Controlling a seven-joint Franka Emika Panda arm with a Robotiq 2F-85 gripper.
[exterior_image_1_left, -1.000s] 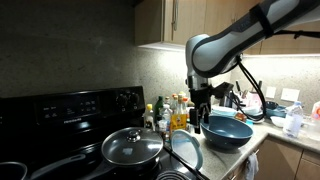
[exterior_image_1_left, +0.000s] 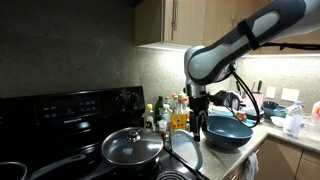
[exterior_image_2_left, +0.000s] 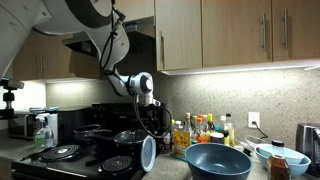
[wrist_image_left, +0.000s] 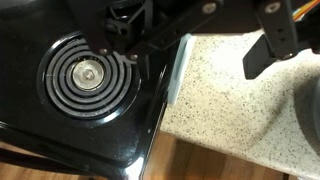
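My gripper (exterior_image_1_left: 197, 127) points down and stands open over the gap between stove and counter. Below it, a pale blue, round, flat lid-like disc (exterior_image_1_left: 187, 149) stands tilted on edge beside the stove; the same disc (exterior_image_2_left: 148, 154) appears upright in the second exterior view. Seen from the wrist, its thin edge (wrist_image_left: 179, 72) lies between the spread fingers of the gripper, closer to the left finger. Whether either finger touches it, I cannot tell.
A lidded pan (exterior_image_1_left: 132, 147) sits on the stove to the left. A large blue-grey bowl (exterior_image_2_left: 218, 160) is on the counter to the right, with several bottles (exterior_image_2_left: 200, 128) behind. Speckled counter (wrist_image_left: 215, 105) beside the disc is bare; an uncovered burner (wrist_image_left: 88, 74) shows.
The arm has shifted slightly left and down in the first exterior view. The disc, pan and bowl have stayed where they were.
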